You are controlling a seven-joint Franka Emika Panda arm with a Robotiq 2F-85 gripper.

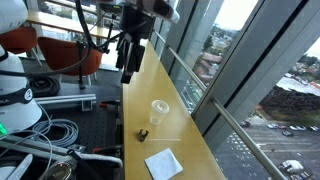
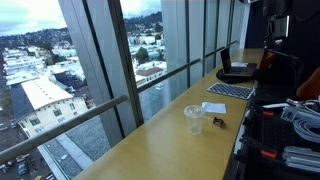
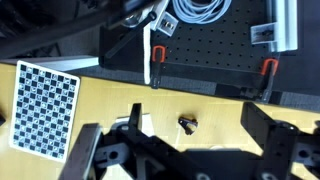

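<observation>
My gripper hangs above the table by its edge, its fingers apart and empty. In the wrist view its two dark fingers stand wide at the left and right. A small dark object with a brownish part lies on the table below, between them in that view. A clear plastic cup stands upright near that small object. In the wrist view the cup is mostly hidden by the gripper. A white paper sheet lies flat on the table.
The light wooden table runs beside the windows, with much bare surface. A checkerboard lies flat on it. A thin pale stick lies by the small object. Next to the table, a black perforated plate carries cables and metal brackets.
</observation>
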